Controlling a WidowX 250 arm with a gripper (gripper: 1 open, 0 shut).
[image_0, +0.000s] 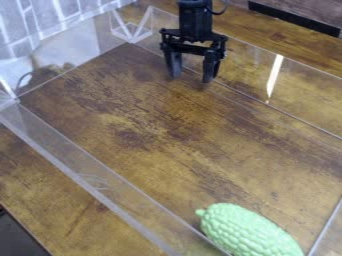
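Observation:
The black gripper (193, 66) hangs at the back of a clear-walled enclosure, near the top centre of the view, with its two fingers apart and pointing down. Nothing shows between them. A pale green bumpy toy vegetable (249, 231) lies in the front right corner, well away from the gripper, partly cut off by the bottom edge.
Transparent walls (74, 168) border the wooden floor (160, 140) on the sides in view. Most of the floor inside is bare. A light patterned cloth (40, 35) lies beyond the back left.

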